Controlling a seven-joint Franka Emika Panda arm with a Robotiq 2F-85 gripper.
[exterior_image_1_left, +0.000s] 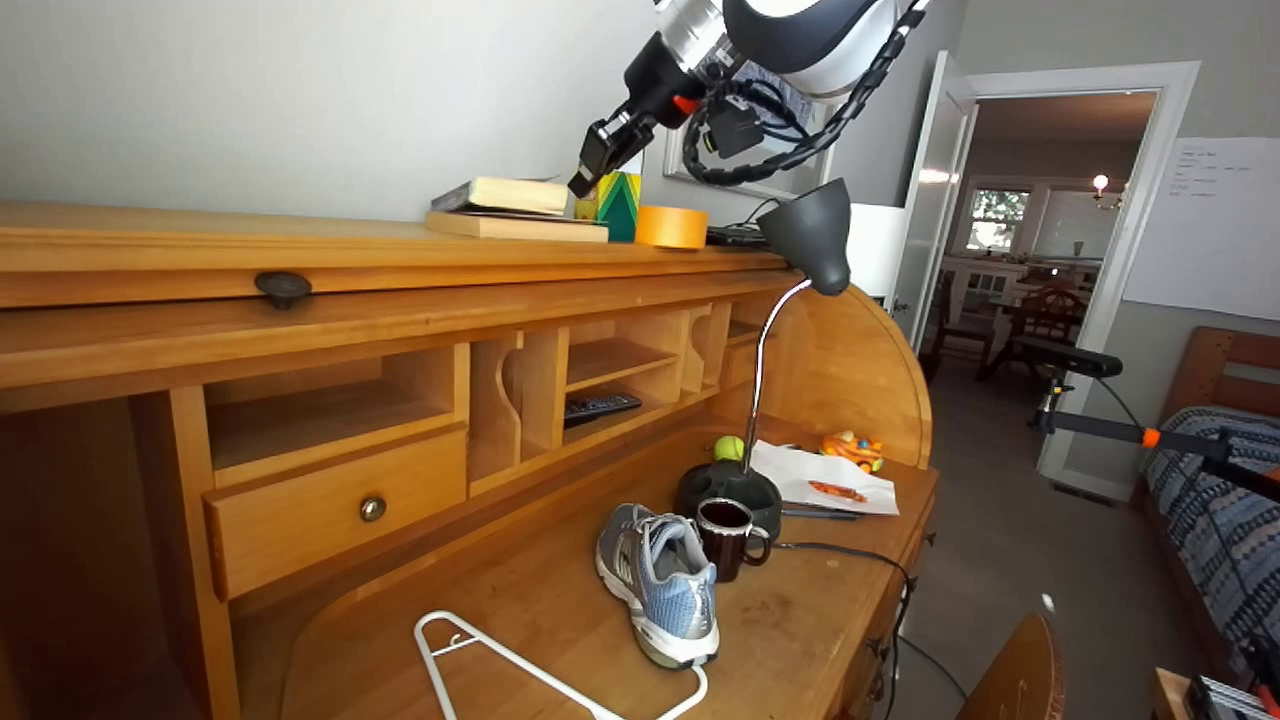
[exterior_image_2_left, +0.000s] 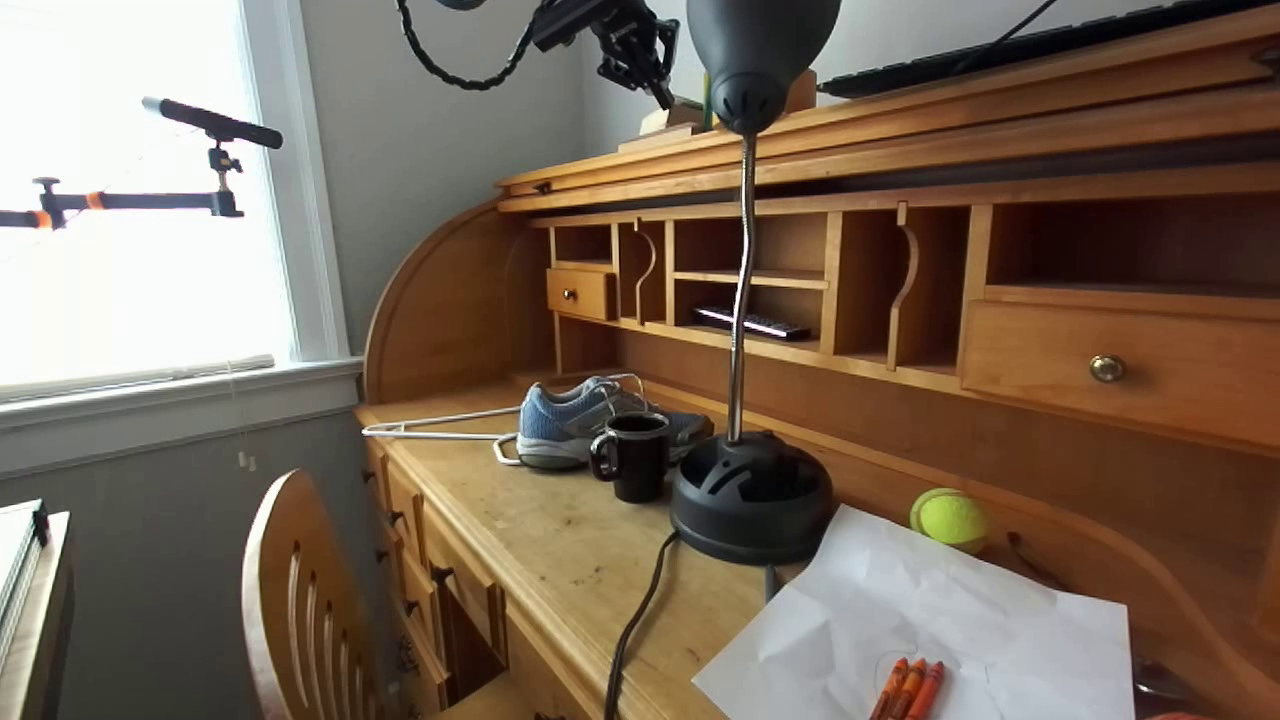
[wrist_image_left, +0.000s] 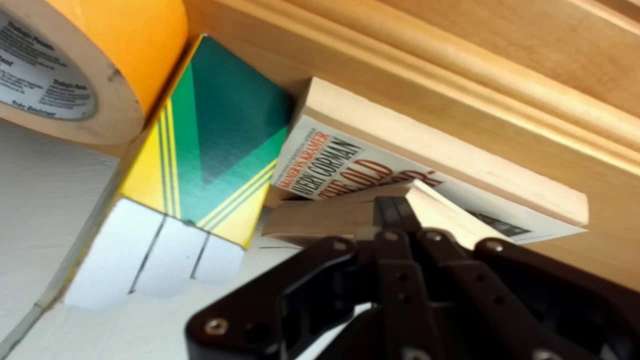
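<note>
High over the desk's top shelf, my gripper (exterior_image_1_left: 579, 187) points down and left, shut. In the wrist view its dark fingers (wrist_image_left: 393, 210) are together, with nothing visible between them. They overlap a book with cream page edges (wrist_image_left: 447, 216) and a brownish cover; whether they touch it cannot be made out. Beside that book lies a paperback (wrist_image_left: 432, 144) with red and black lettering. In exterior view 1 the smaller book (exterior_image_1_left: 518, 196) rests tilted on the flat lower book (exterior_image_1_left: 516, 226). A green and yellow crayon box (exterior_image_1_left: 620, 206) stands to their right.
A roll of orange tape (exterior_image_1_left: 671, 227) sits beside the box. The black desk lamp (exterior_image_1_left: 816, 234) rises near the shelf's right part. Below are a shoe (exterior_image_1_left: 662, 582), a dark mug (exterior_image_1_left: 727, 538) and a white hanger (exterior_image_1_left: 516, 660). The shelf's left part is clear.
</note>
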